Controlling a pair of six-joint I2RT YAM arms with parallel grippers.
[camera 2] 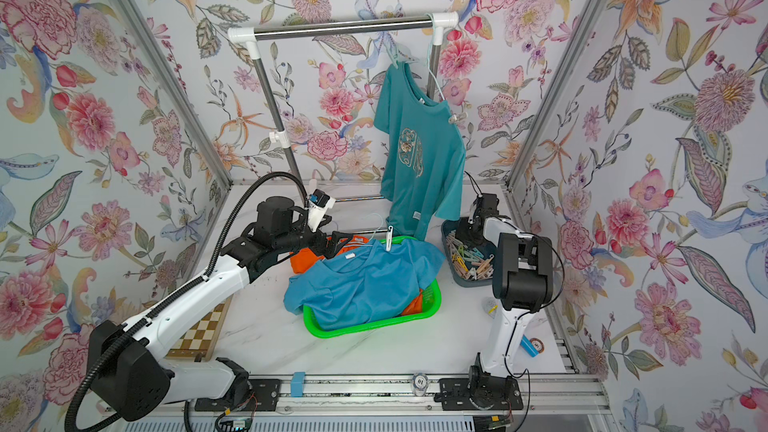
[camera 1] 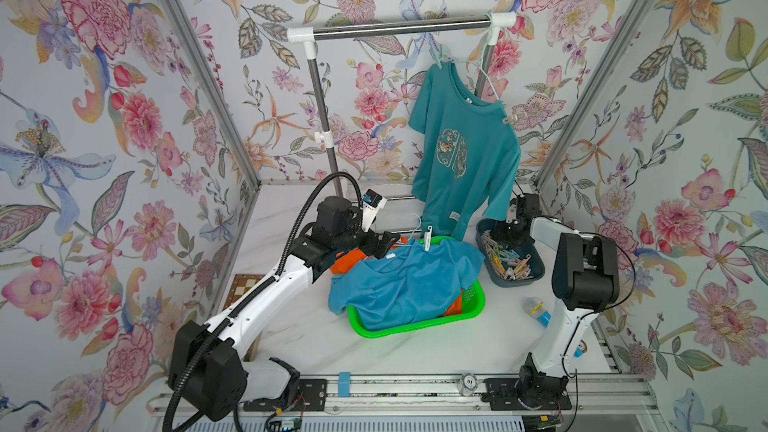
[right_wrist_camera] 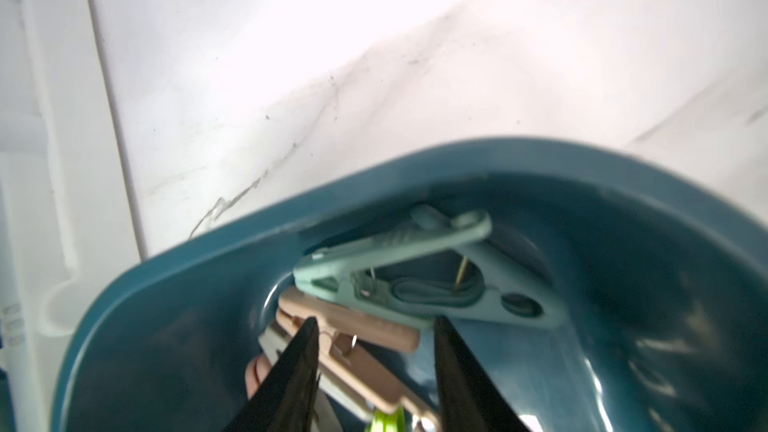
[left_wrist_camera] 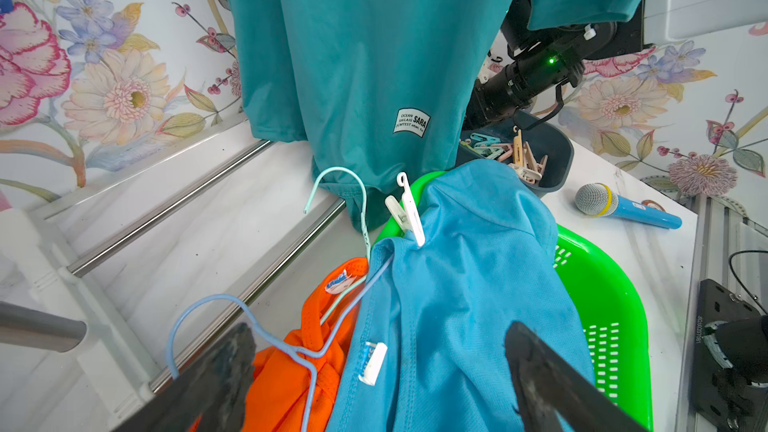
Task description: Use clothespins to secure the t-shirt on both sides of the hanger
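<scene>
A teal t shirt (camera 1: 456, 144) hangs on a hanger from the rack, with a clip (camera 1: 509, 118) at its right shoulder. My right gripper is down in the grey-blue bin of clothespins (camera 1: 516, 276), fingers apart above pink and mint clothespins (right_wrist_camera: 384, 252); whether anything sits between the fingertips is unclear. My left gripper stands open over the green basket (camera 1: 416, 328), above a blue shirt (left_wrist_camera: 472, 288), an orange garment (left_wrist_camera: 280, 384), loose hangers and a white clothespin (left_wrist_camera: 410, 216).
The metal rack (camera 1: 400, 27) spans the back. A blue microphone (left_wrist_camera: 640, 212) lies front right of the bin. A checkered board (camera 2: 200, 328) is at the left edge. The table's front middle is clear.
</scene>
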